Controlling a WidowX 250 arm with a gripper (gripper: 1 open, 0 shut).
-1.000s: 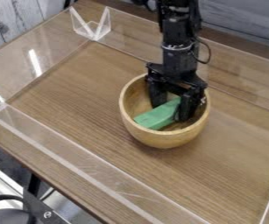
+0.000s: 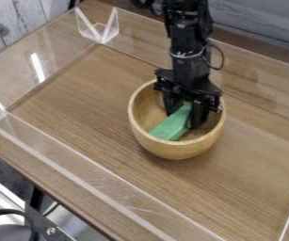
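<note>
A wooden bowl (image 2: 161,144) stands in the middle of the table. A green object (image 2: 170,124) lies inside it, its upper end under my black gripper (image 2: 187,105), which reaches down into the bowl from above. The fingers are dark and partly hide each other; they appear closed on the green object's upper end.
Bare wooden table (image 2: 84,104) surrounds the bowl on all sides. A clear plastic piece (image 2: 98,28) sits at the back left. The table's left edge has cables beside it at the lower left.
My gripper has shifted slightly within the bowl, and the green object has tilted a little more upright with it. The bowl stays in about the same place.
</note>
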